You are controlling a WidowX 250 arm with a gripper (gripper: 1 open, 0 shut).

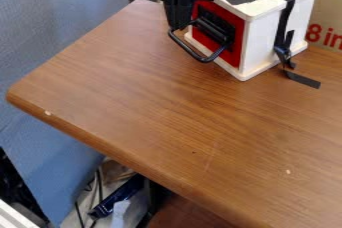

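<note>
A white box (pixel 262 56) with a red front panel (pixel 230 56) stands at the back right of the wooden table, with black straps over it. A black looped handle (pixel 201 54) shows on the red front. My black gripper (pixel 179 8) is at the top of the view, at the left upper corner of that front, partly cut off by the frame edge. Whether its fingers are open or shut cannot be made out.
The wooden table (pixel 147 112) is bare across its left and front. A blue padded panel (pixel 47 42) borders it at the left. A cardboard box (pixel 325 32) stands behind at the right.
</note>
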